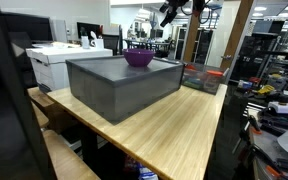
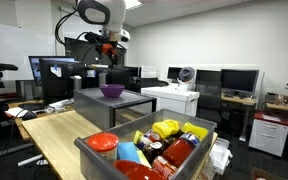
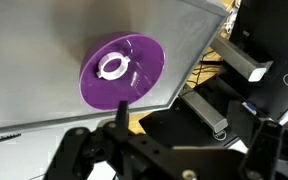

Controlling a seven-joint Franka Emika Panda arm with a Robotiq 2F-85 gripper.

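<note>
A purple bowl (image 1: 139,57) rests on the flat top of a long grey box (image 1: 119,92). Inside the bowl (image 3: 124,90), the wrist view shows a white ring-shaped object (image 3: 113,65). High above the box is my gripper (image 2: 101,50), clear of the bowl by a wide gap. Its dark fingers (image 3: 122,118) stand apart at the bottom of the wrist view, so it is open, and nothing is between them.
A grey bin (image 2: 99,159) full of packaged goods, including a red-lidded jar (image 2: 103,142) and a yellow item (image 2: 166,128), stands at one end of the wooden table (image 1: 169,135). The tabletop beside the grey box is bare apart from the bin.
</note>
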